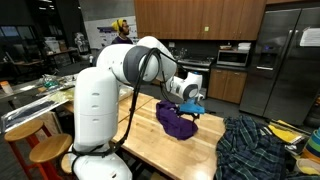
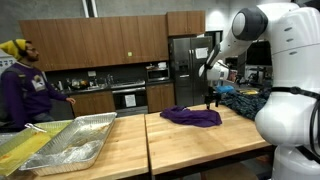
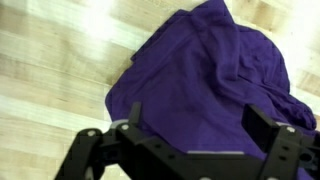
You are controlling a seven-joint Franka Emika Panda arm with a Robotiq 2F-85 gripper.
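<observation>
A purple cloth [image 3: 205, 75] lies crumpled on the light wooden table [image 3: 50, 95], with folds and one corner pointing up in the wrist view. In exterior view 1 the same cloth [image 1: 172, 121] is spread near the middle of the table, partly behind the arm. My gripper is open above the cloth, its two black fingers wide apart with only cloth below showing between them. From exterior view 2, the gripper [image 2: 213, 105] hangs over the cloth's [image 2: 190, 116] right part; whether it touches is too small to tell.
A dark bundled fabric [image 1: 250, 148] sits at the table's right side. Foil trays [image 2: 75, 140] stand at the left in exterior view 2, near a person [image 2: 25, 85] in a yellow hat. Bare table lies in front of the cloth.
</observation>
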